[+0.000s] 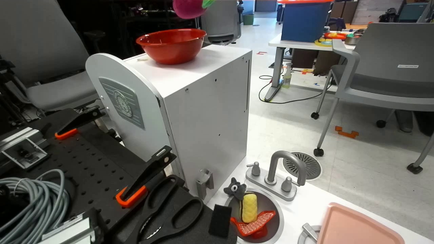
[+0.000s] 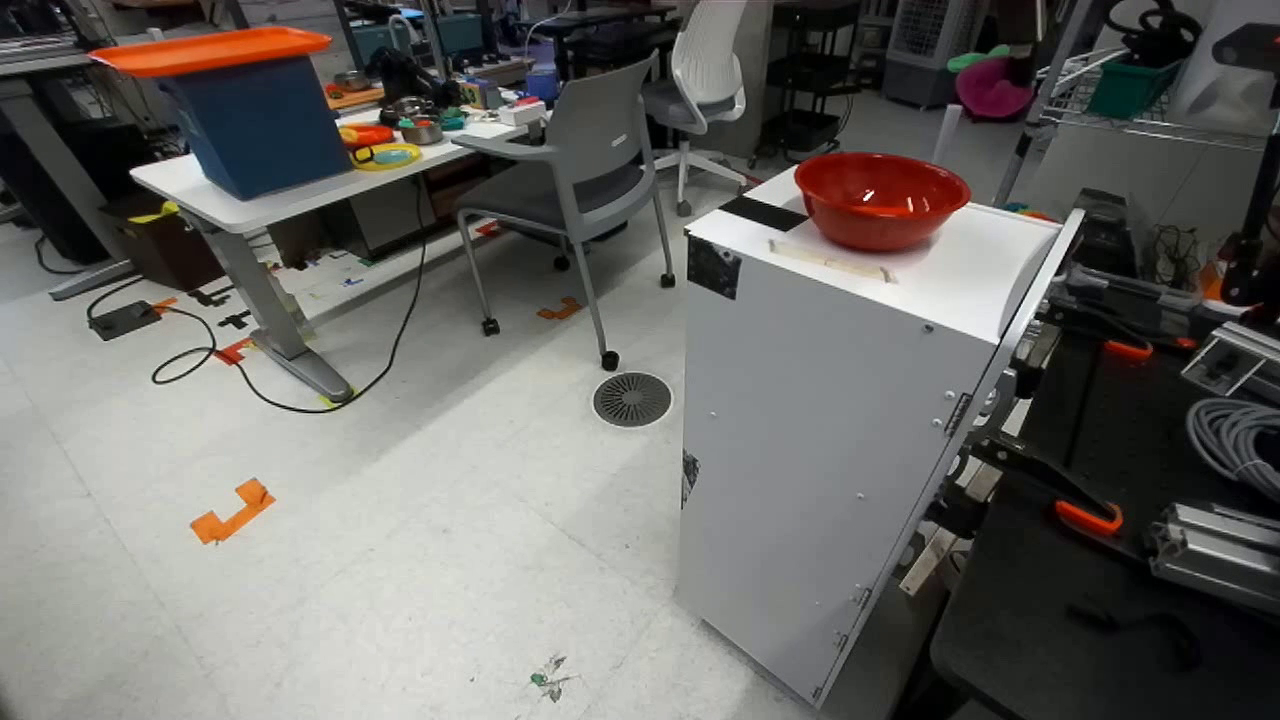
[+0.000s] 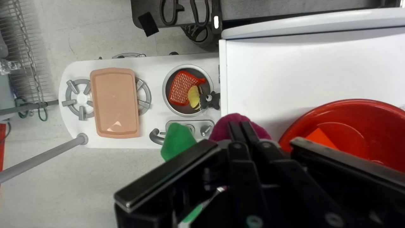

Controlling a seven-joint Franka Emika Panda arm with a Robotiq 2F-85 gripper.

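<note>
A magenta plush with a green leafy top hangs from my gripper, which is shut on its soft cloth. In the wrist view the magenta body [image 3: 221, 127] bulges out around the fingertips, with the green part [image 3: 177, 141] to the left. Exterior view 1 shows only the plush's lower part [image 1: 188, 8] at the top edge, above the red bowl [image 1: 173, 46]; the gripper itself is out of that frame. Exterior view 2 has the plush [image 2: 993, 90] up past the bowl [image 2: 882, 198]. Inside the bowl, an orange piece [image 3: 321, 139] shows in the wrist view.
The bowl stands on a white cabinet [image 1: 211, 61]. Beside and below it, a toy sink [image 3: 167, 91] holds a red mesh item [image 3: 182, 87], a yellow plush [image 3: 194, 97] and a grey plush [image 3: 209, 100]. A faucet [image 1: 287, 162] rises beside it; a pink tray [image 3: 115, 102] covers the burners.
</note>
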